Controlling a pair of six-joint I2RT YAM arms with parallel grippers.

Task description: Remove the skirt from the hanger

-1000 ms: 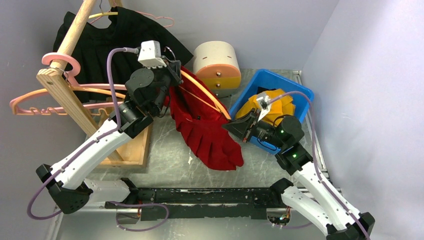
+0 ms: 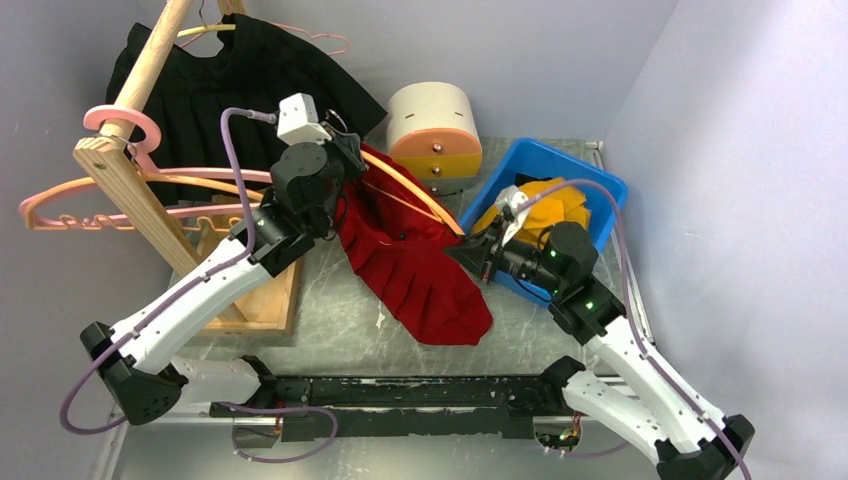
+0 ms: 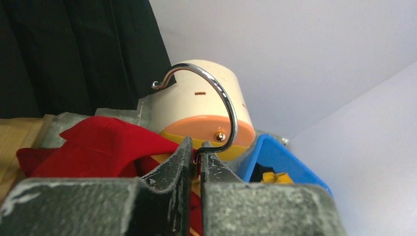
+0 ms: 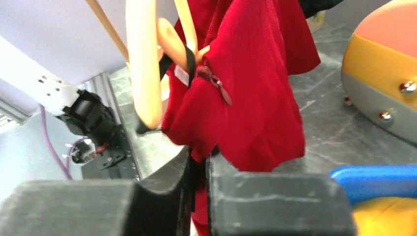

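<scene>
In the left wrist view, my left gripper is shut on the metal hook (image 3: 229,108) of the hanger. From there the orange hanger (image 2: 405,180) slants down to the right in the top view, one tip close to my right gripper (image 2: 462,250). The red skirt (image 2: 415,285) hangs from it, its waist gathered along the bar. In the right wrist view, skirt fabric (image 4: 253,93) with a zipper and a black loop on the hanger shows just above my right fingers. They stand close together with red cloth in the narrow gap; whether they grip it is unclear.
A blue bin (image 2: 610,195) holding yellow cloth (image 2: 560,210) stands beside the right gripper. Behind is a round-topped drawer box (image 2: 435,125). A wooden rack (image 2: 155,210) with hangers and a black garment (image 2: 230,90) fills the left. The table front is clear.
My right gripper has moved slightly left, against the skirt and hanger tip. The skirt's lower end has swung a little to the right. The left arm has shifted only slightly.
</scene>
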